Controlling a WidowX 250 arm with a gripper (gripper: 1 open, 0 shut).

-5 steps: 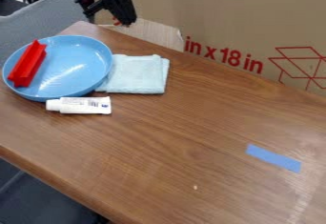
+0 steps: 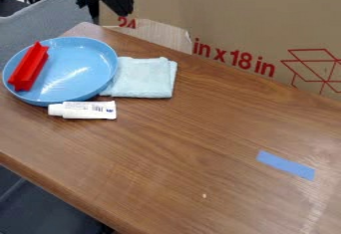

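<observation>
My black gripper hangs at the top left, above the table's back edge and clear of everything on it; its fingertips look shut, with nothing visible between them. Below it a blue plate holds a red oblong object. A folded pale blue cloth lies beside the plate's right side. A white tube lies just in front of the plate.
A cardboard wall stands along the back of the wooden table. A strip of blue tape is at the right. The table's middle and right are clear. A grey surface borders the back left.
The gripper now sits slightly higher and further left than a second ago. The objects on the table have not moved.
</observation>
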